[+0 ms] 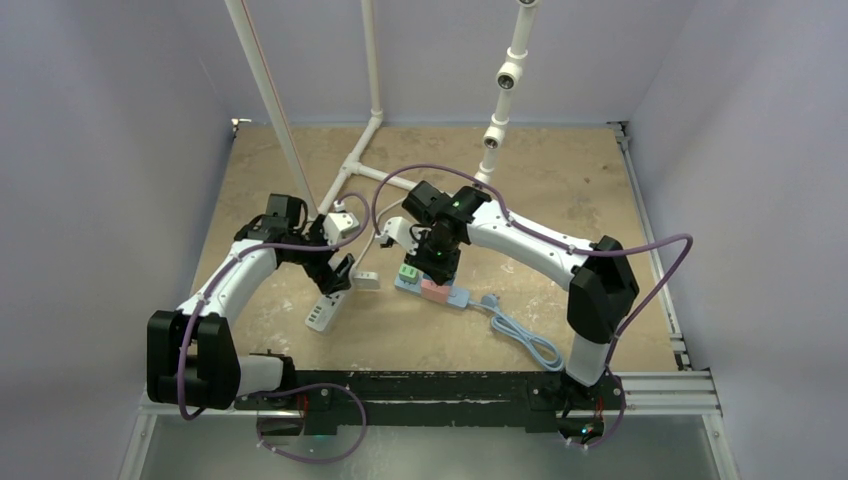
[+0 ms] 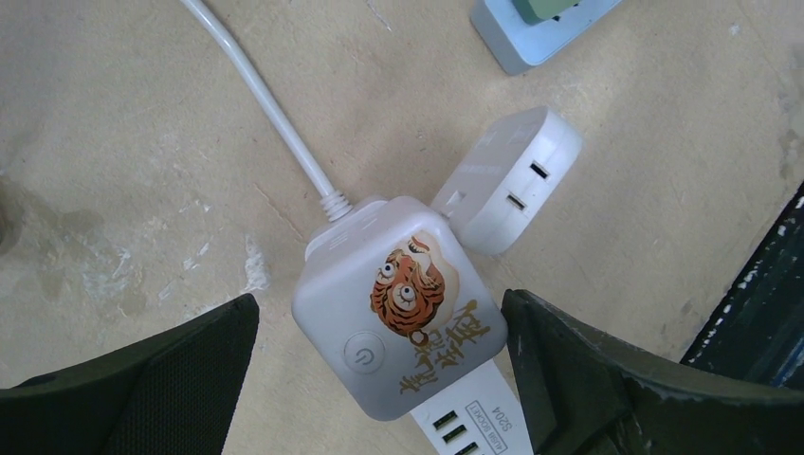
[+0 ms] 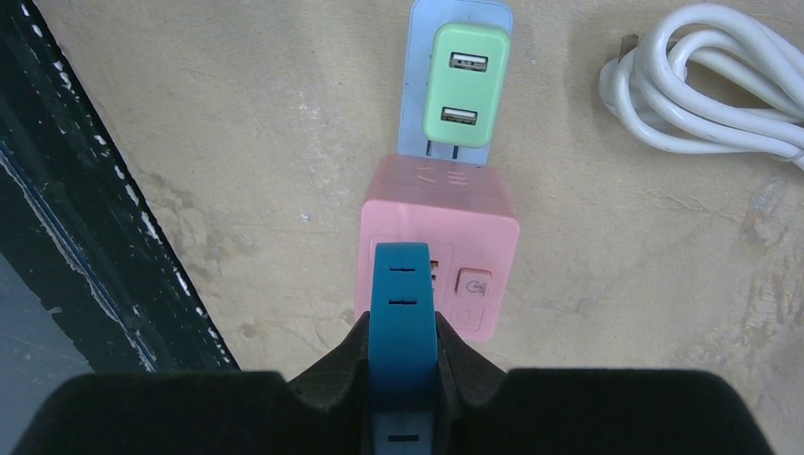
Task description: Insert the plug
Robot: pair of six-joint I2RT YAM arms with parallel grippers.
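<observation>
My left gripper is open around a white cube plug with a tiger picture point(image 2: 398, 308), attached to a white power strip point(image 2: 465, 417) beside a white two-slot adapter point(image 2: 512, 180). In the right wrist view, my right gripper has its fingers against both sides of a teal-blue plug adapter point(image 3: 402, 284), over a pink cube point(image 3: 436, 218). The pink cube and a green USB plug point(image 3: 466, 85) are on a light-blue power strip point(image 3: 417, 38). From above, both grippers point(image 1: 335, 280) are low over their strips.
A coiled cable point(image 3: 692, 95) lies right of the blue strip, a white cable point(image 2: 265, 95) runs from the white strip. White pipes point(image 1: 360, 150) stand behind the arms. The table's dark front edge point(image 1: 430, 385) is near; the back right is clear.
</observation>
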